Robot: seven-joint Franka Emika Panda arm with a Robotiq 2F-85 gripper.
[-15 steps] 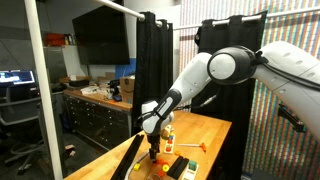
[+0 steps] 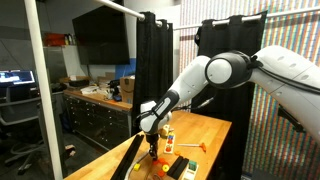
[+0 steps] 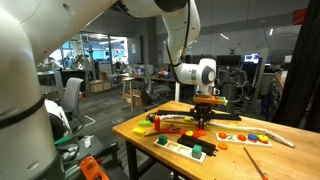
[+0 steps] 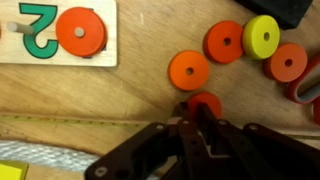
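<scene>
In the wrist view, a red ring lies on the wooden table, right at the tips of my gripper. The dark fingers cover its lower part, but they don't grip it. Exterior view 2 shows the gripper pointing down, low over the table among the pieces. Close by are an orange ring, another red ring, a yellow ring and an orange-red ring.
A wooden board with a green 2 and an orange-red ring sits at upper left. A black object and a red piece flank the rings. White braided rope and a yellow block lie lower left.
My gripper just closed its fingers at the red ring by their tips but didn't get hold of it.
</scene>
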